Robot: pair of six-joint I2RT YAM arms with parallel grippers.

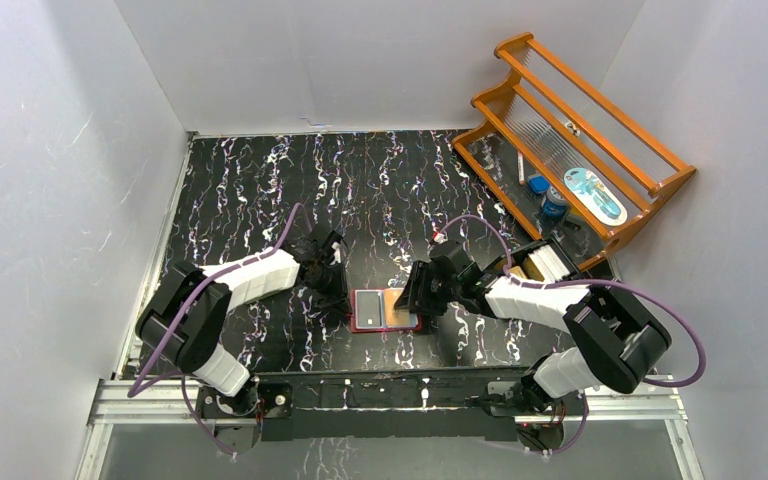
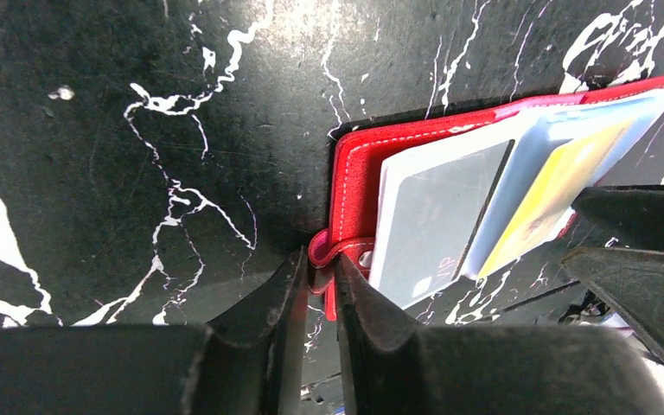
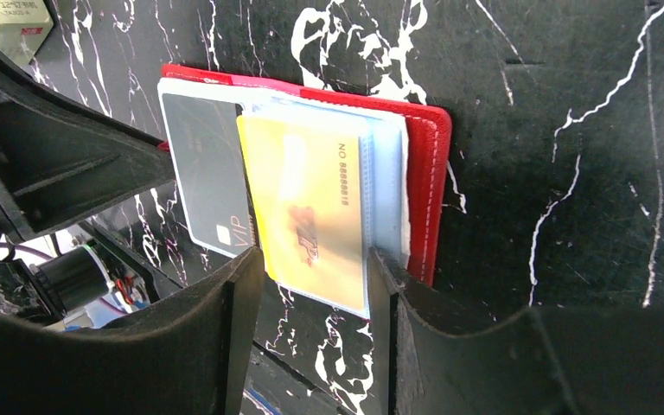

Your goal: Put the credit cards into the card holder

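Note:
The red card holder (image 1: 388, 326) lies spread open on the dark marbled table between my arms. A grey "VIP" card (image 3: 210, 160) fills one side. A yellow card (image 3: 311, 190) lies on the other side, over a pale blue pocket (image 3: 387, 173); how deep it sits is unclear. My left gripper is at the holder's outer end, its narrow gap filled by the red clasp strap (image 2: 354, 251). Over the yellow card's near part stands my right gripper, open, one finger (image 3: 255, 277) at each side, the right one close to the card's edge.
An orange-brown wooden rack (image 1: 580, 140) occupies the back right, with blue-lidded jars (image 1: 554, 204) in it. A box of white items (image 1: 550, 263) stands behind the right forearm. The table's back left and middle are clear.

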